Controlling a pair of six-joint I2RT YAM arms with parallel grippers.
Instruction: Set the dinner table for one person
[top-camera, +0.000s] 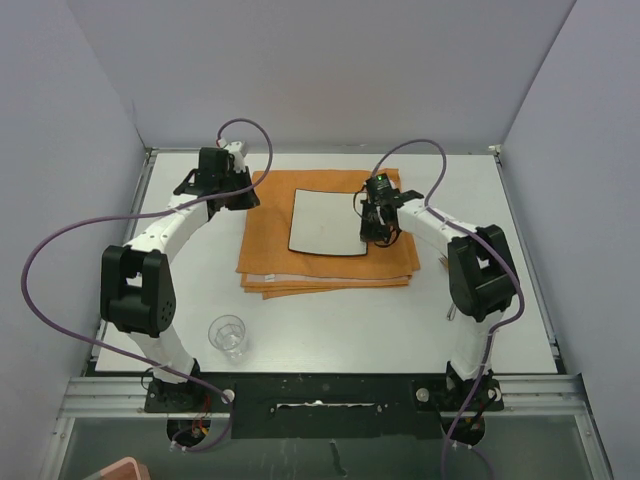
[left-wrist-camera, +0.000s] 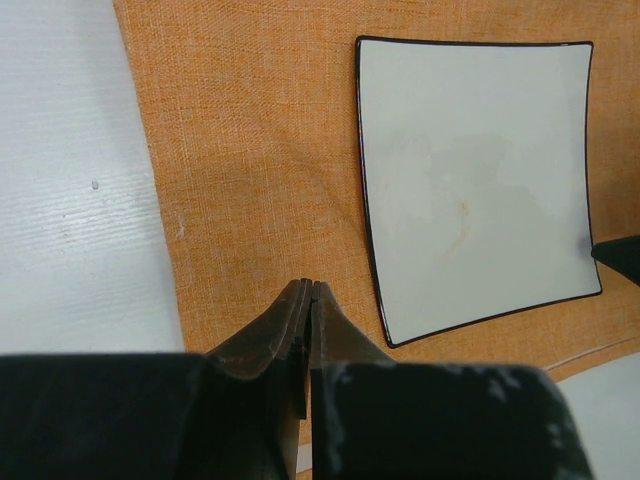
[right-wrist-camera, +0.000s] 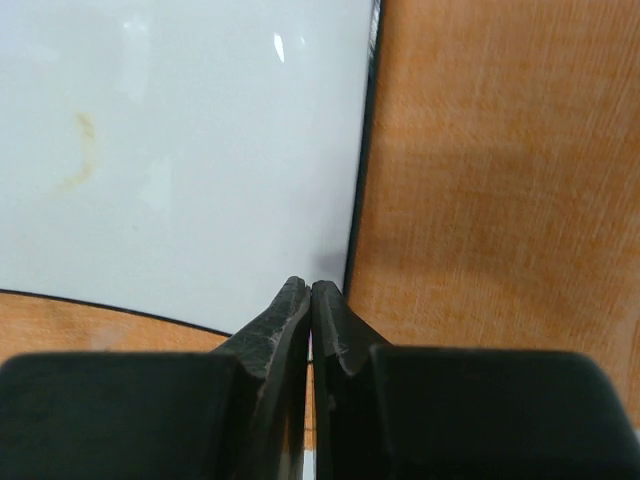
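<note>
A white square plate (top-camera: 325, 222) with a dark rim lies on an orange placemat (top-camera: 270, 240), with more orange cloth layered under it. My right gripper is at the plate's right edge, low near the front corner, its fingertips together over the rim; whether the rim is between them is hard to tell. My left gripper is shut and empty above the mat's left side, left of the plate. A glass (top-camera: 228, 335) stands at the front left of the white table.
Thin utensils (top-camera: 450, 310) lie right of the mats, partly hidden by the right arm. The table's front middle (top-camera: 340, 335) is clear. Walls bound the back and sides. A bin (top-camera: 120, 472) sits off the table at bottom left.
</note>
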